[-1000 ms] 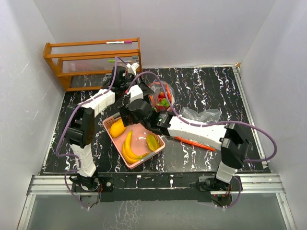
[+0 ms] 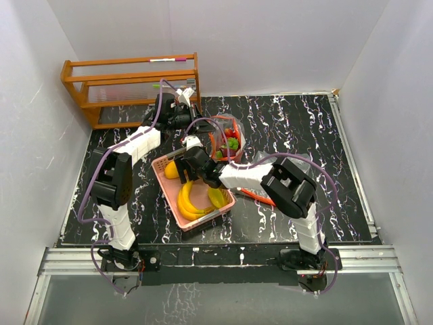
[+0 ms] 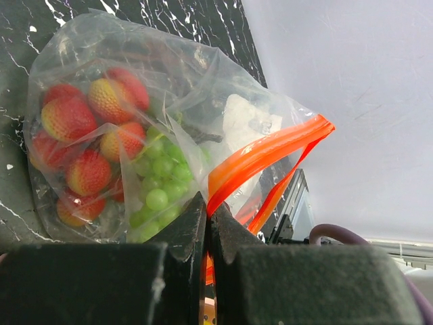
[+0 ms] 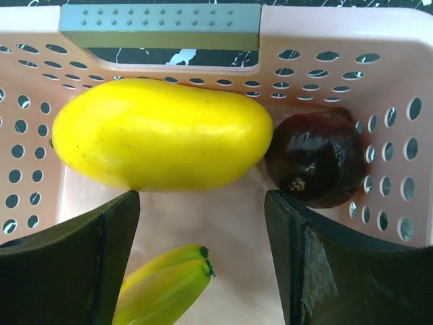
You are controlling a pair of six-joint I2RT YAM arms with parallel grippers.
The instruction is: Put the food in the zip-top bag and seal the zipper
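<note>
In the left wrist view, the clear zip bag (image 3: 203, 74) holds red-yellow fruit (image 3: 88, 171) and green grapes (image 3: 161, 177). Its orange zip rim (image 3: 260, 157) gapes, and one part is pinched by my left gripper, which is shut. My right gripper stands open, pointing down into the pink basket (image 4: 413, 68), nothing between its fingers. Ahead of the fingertips lie a yellow mango-like fruit (image 4: 162, 135) and a dark purple round fruit (image 4: 314, 159). Yellow bananas (image 2: 186, 202) and a green-yellow fruit (image 2: 217, 198) also sit in the basket.
Another clear bag (image 2: 287, 162) with an orange strip (image 2: 257, 197) lies flat on the right, partly under my right arm. A wooden rack (image 2: 128, 78) stands at the back left. The far right of the black table (image 2: 331, 196) is clear.
My right arm has come down over the basket, its elbow drawing in to the left. The basket shifted slightly right earlier on. The left arm stays in place at the bag.
</note>
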